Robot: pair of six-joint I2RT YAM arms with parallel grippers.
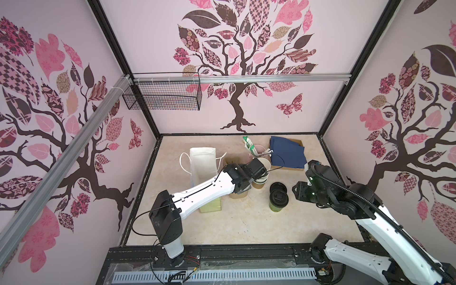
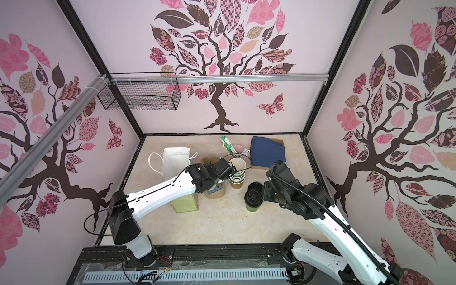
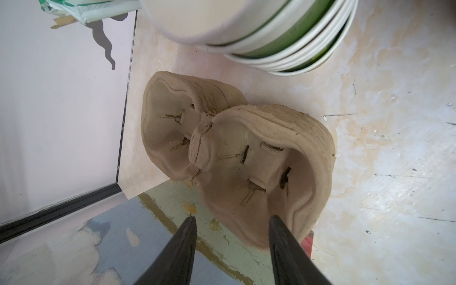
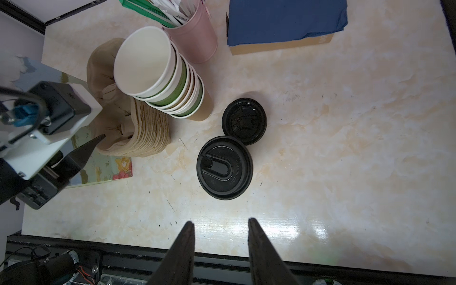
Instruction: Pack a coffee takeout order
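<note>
Stacked pulp cup carriers lie under my left gripper, which is open with nothing between its fingers. A stack of paper cups stands beside the carriers. A larger black lid and a smaller black lid top two piles right of the cups. My right gripper is open and empty above the table, close to the lids. A white paper bag with handles stands at the back left.
A pink holder with straws and packets stands behind the cups. Navy napkins lie on cardboard at the back right. A wire basket hangs on the rail. The front and right of the table are clear.
</note>
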